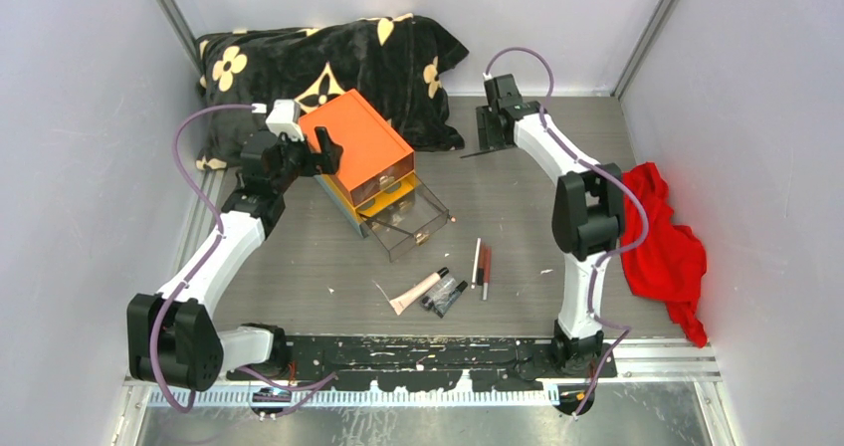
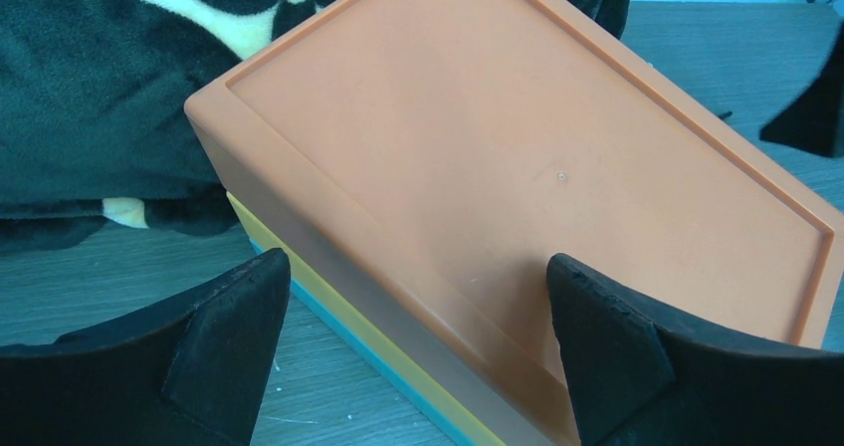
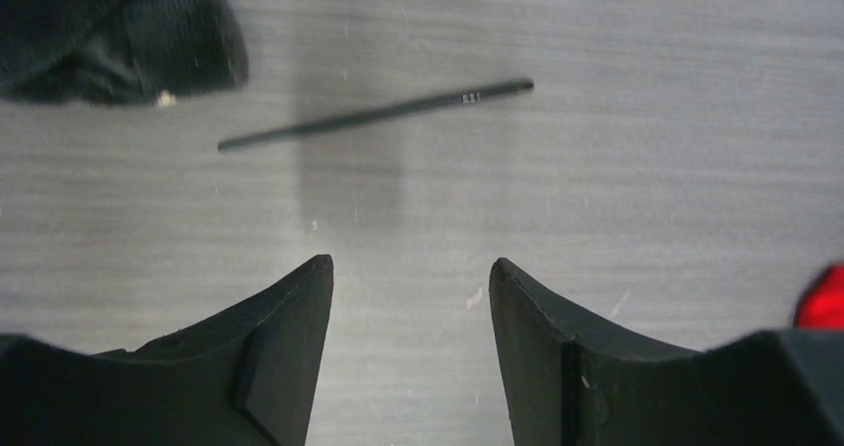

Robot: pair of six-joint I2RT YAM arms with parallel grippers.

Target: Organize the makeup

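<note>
An orange-topped organizer stands angled at centre-left, its clear lower drawer pulled out. My left gripper is over the organizer's side edge, fingers apart, with no object held clear between them. My right gripper stands open above the back floor, empty; a thin dark pencil lies beyond its fingertips. At the front centre lie a beige tube, several dark tubes and slim red and white sticks.
A black flowered blanket lies along the back. A red cloth is heaped on the right. The floor between organizer and cloth is mostly clear.
</note>
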